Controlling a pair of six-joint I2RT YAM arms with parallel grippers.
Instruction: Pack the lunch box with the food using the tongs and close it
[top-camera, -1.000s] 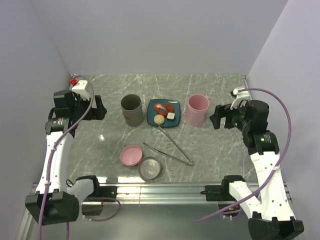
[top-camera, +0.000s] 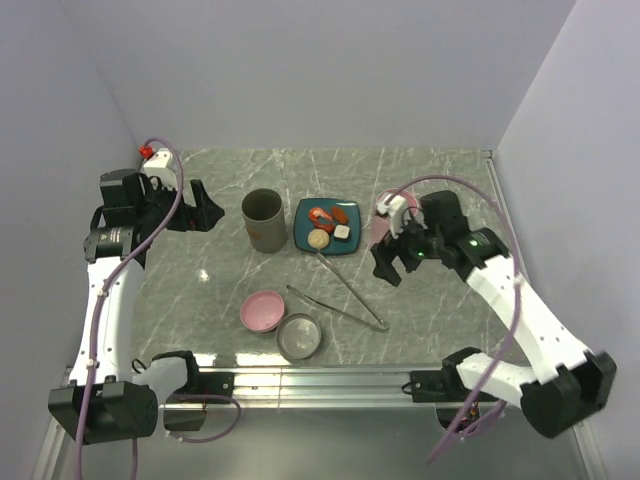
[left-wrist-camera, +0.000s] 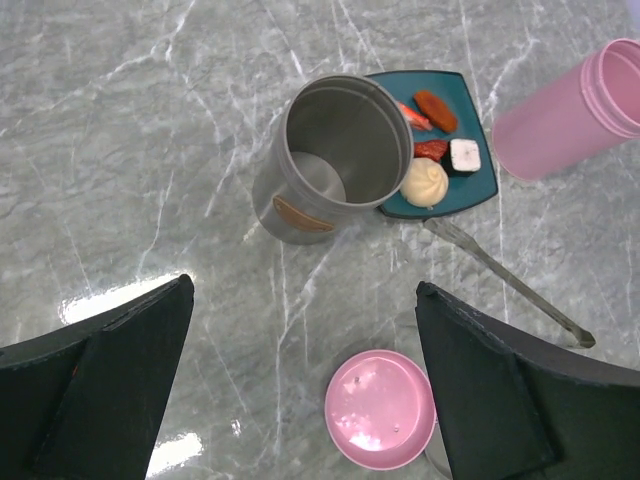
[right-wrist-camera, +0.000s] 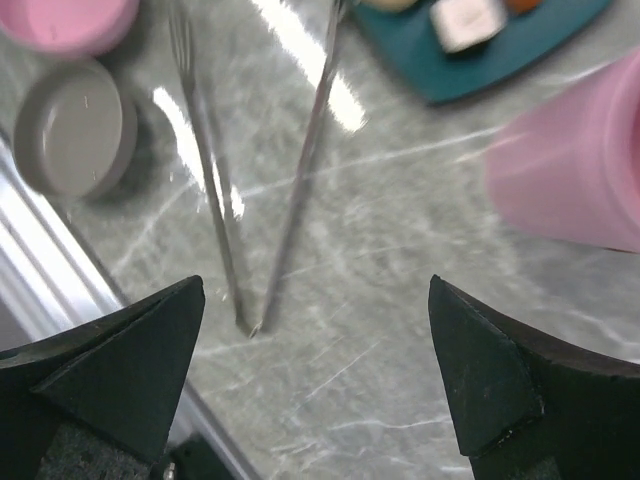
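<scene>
A teal tray (top-camera: 352, 240) holds a bun (left-wrist-camera: 424, 182), sausage pieces and a white-topped piece (top-camera: 341, 232). Left of it stands a grey cylinder container (top-camera: 265, 225); right of it a pink one (left-wrist-camera: 545, 130), partly behind my right arm in the top view. A pink lid (top-camera: 262, 311) and grey lid (top-camera: 298, 336) lie near the front, beside one pair of long metal tongs, spread open in a V. My left gripper (top-camera: 203, 208) is open and empty above the left side. My right gripper (top-camera: 387, 264) is open and empty above the table, front-left of the pink container.
Grey walls enclose the marble table (top-camera: 450, 330) on the back and sides. A metal rail runs along the front edge. The front left and back of the table have clear room.
My right arm has swung left and toward the middle, from the right side to over the pink container's area. My left arm shifted only slightly. The objects stay in place.
</scene>
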